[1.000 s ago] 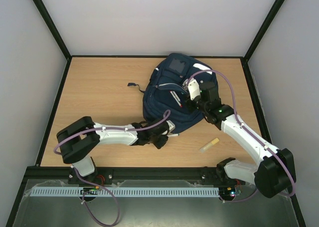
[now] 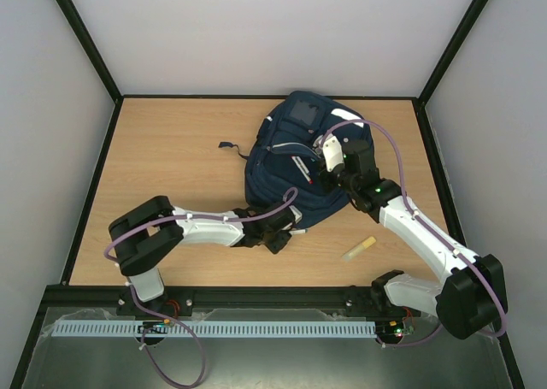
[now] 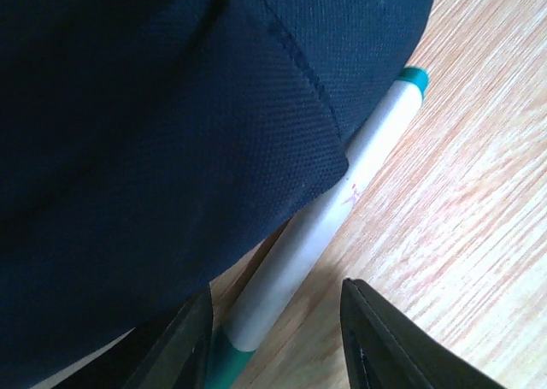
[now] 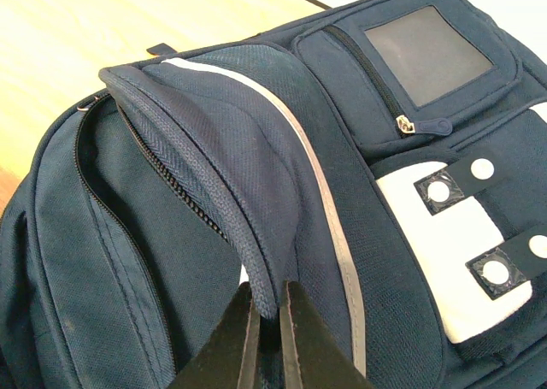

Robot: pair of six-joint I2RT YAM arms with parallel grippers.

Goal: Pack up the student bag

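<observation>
The navy backpack (image 2: 286,184) lies on the table, its front zip pocket (image 4: 145,235) visible in the right wrist view. My right gripper is shut on the edge of that pocket's flap. Low at the bag's lower edge, a white pen with teal ends (image 3: 299,244) lies on the wood, partly against the fabric. My left gripper is over it, fingers apart on either side of the pen, open. In the top view, pens also show in the bag's pocket area.
A yellow stick-like item (image 2: 359,248) lies on the table at the front right. The table (image 2: 162,150) is clear on the left side. Dark frame rails border the table.
The left arm has shifted, mostly to the right compared with about a second ago, its gripper at the white pen by the bag's edge. The right arm is unchanged.
</observation>
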